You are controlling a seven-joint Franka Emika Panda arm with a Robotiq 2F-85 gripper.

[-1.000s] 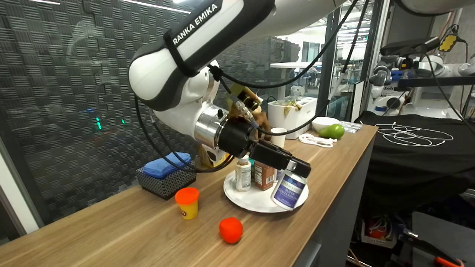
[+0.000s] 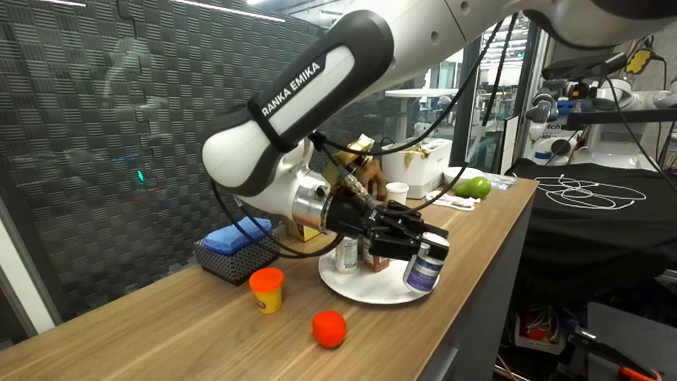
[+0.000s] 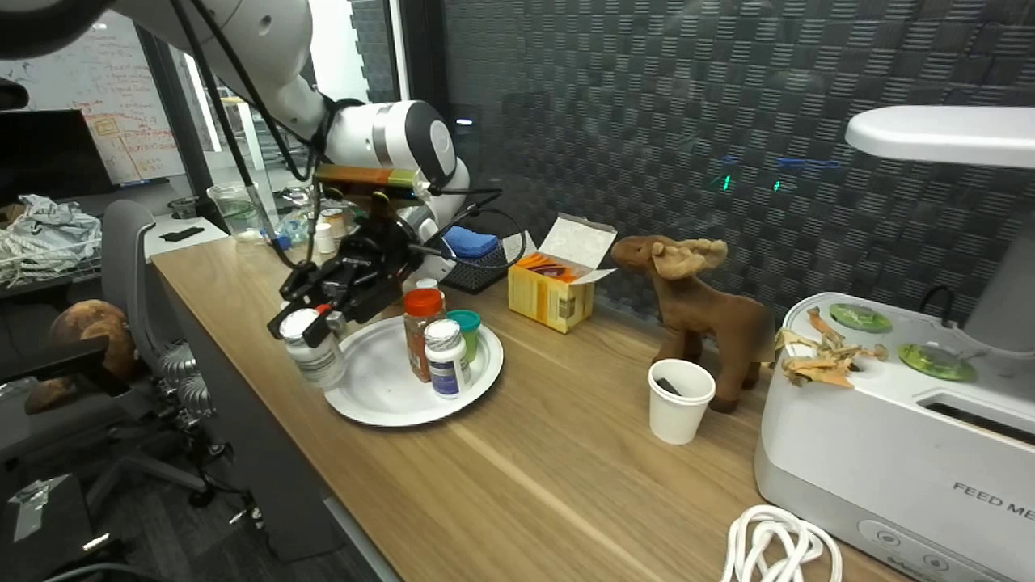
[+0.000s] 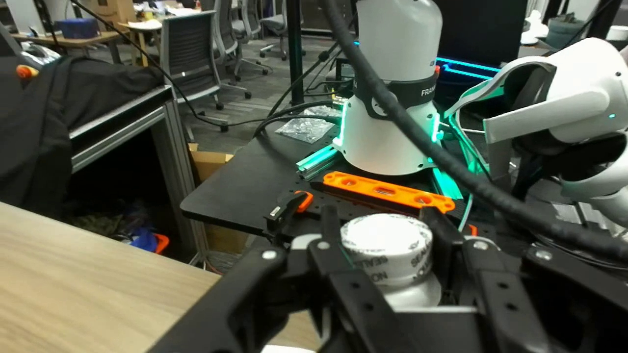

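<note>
Shut on the white cap of a bottle (image 2: 423,273) with a blue-and-white label, my gripper (image 2: 435,244) holds it tilted by the near rim of a round white plate (image 2: 355,294). In exterior view 2 the held bottle (image 3: 315,360) overlaps the plate's edge; whether it touches the plate cannot be told. The wrist view has the lettered white cap (image 4: 388,241) between the two black fingers of my gripper. On the plate stand a red-capped spice jar (image 3: 421,335), a white bottle with a purple label (image 3: 447,364), a green-lidded container (image 3: 467,330) and another white bottle (image 2: 347,255).
A yellow tub with orange lid (image 2: 266,292) and a red ball-like object (image 2: 328,329) lie in front of the plate. A black basket with blue cloth (image 2: 236,247), an open yellow box (image 3: 550,296) and a paper cup (image 3: 678,407) stand around. The counter edge is close by the plate.
The arm has shifted slightly right and the gripper has turned, carrying the bottle right, toward the plate's rim. The bottle's label now faces differently. Nothing else on the counter has moved.
</note>
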